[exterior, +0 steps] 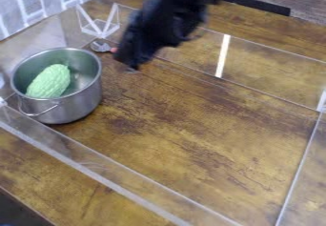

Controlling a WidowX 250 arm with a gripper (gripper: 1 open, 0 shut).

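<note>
The black gripper [140,49] is a blurred dark shape at the upper middle of the camera view, above the wooden surface behind and right of a steel pot. Its fingers are too smeared to show their state. The steel pot [80,98] stands at the left with a green bumpy object [50,80] lying inside it. A spoon-like metal piece [101,45] lies behind the pot, with a small red bit partly hidden by the gripper.
A clear angular holder [97,25] stands at the back left. Clear barriers edge the wooden table [204,144], whose middle and right are bare. A white strip [223,55] lies toward the back.
</note>
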